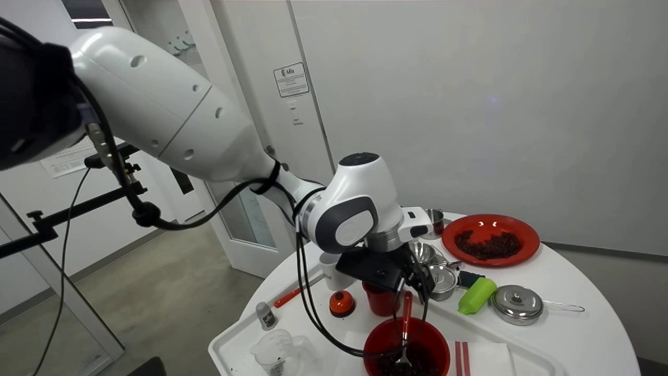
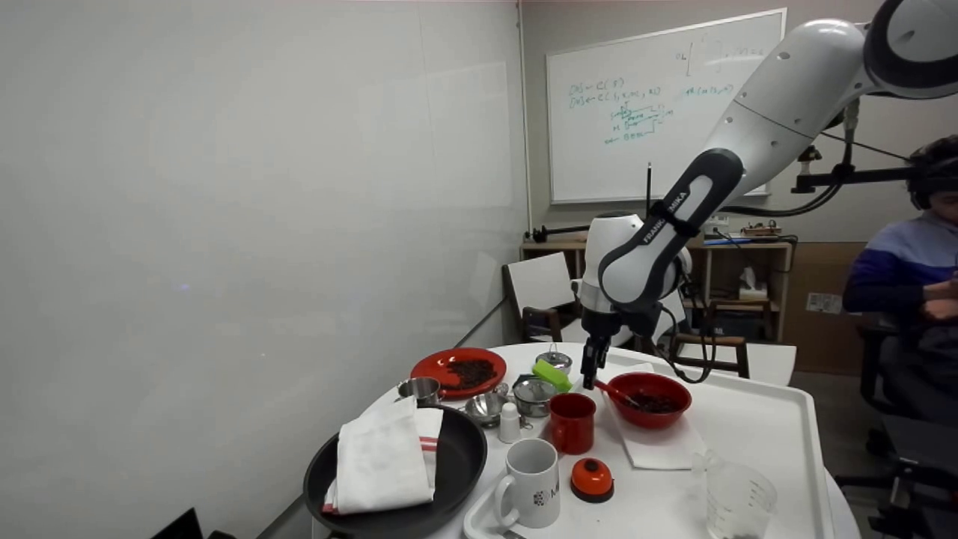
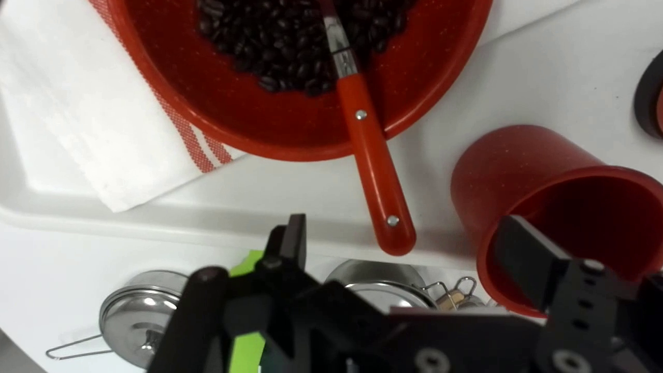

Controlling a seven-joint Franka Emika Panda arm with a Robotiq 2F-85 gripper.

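A red bowl of dark coffee beans stands on a white cloth on the tray. In it rests a spoon with a red handle, its handle leaning out over the rim toward my gripper. The fingers are wide apart; in the wrist view, one finger is left of the handle's end and the other finger right of it, overlapping the red mug in the picture. Nothing is held. Whether that finger touches the mug cannot be told. The spoon's bowl is hidden in the wrist view.
A red plate with beans lies at the back. Steel pots, a green-handled item, a white mug, an orange timer and a pan with a towel crowd around. A clear measuring cup stands on the tray.
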